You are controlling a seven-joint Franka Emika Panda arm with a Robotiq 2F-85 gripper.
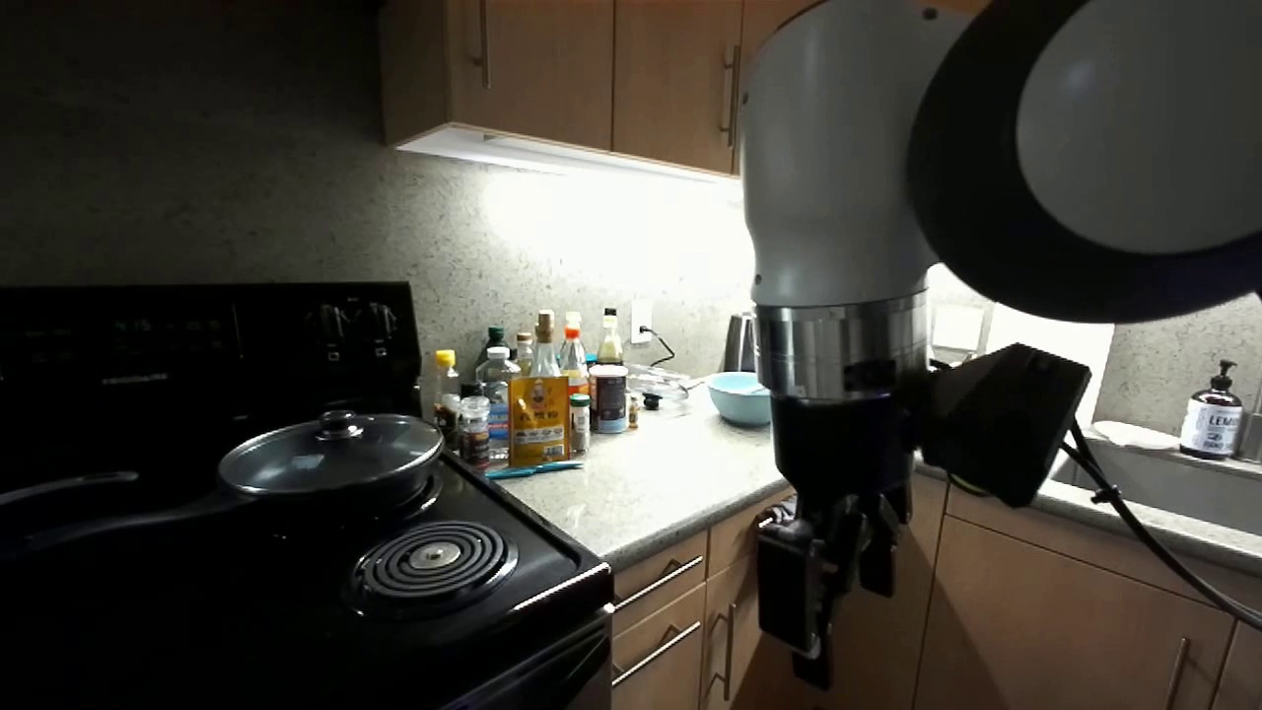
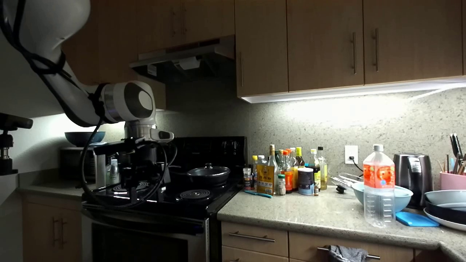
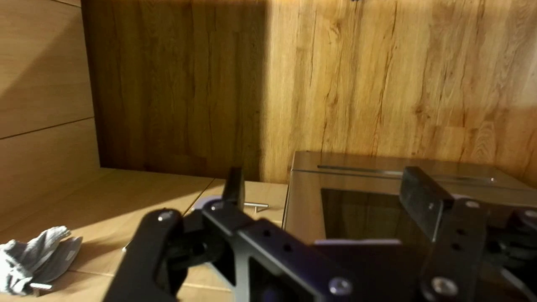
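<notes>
My gripper (image 1: 837,615) hangs pointing down in front of the lower cabinets, to the right of the stove. Between its spread fingers in the wrist view there is a wide, empty gap, so it stands open. Below it are the wooden floor (image 3: 347,90) and the oven front (image 3: 307,206). In exterior view 2 the dark gripper and its cables overlap the left part of the stove, and its fingertips are hard to make out. A lidded pan (image 2: 208,174) rests on a back burner, clear of the gripper.
Several bottles and jars crowd the counter around a yellow box (image 1: 539,420). A large clear bottle (image 2: 379,187) stands before a light-blue bowl (image 2: 404,196). A grey towel (image 3: 37,259) hangs on a drawer handle. The front burner (image 1: 435,556) and nearby counter (image 2: 279,214) are clear.
</notes>
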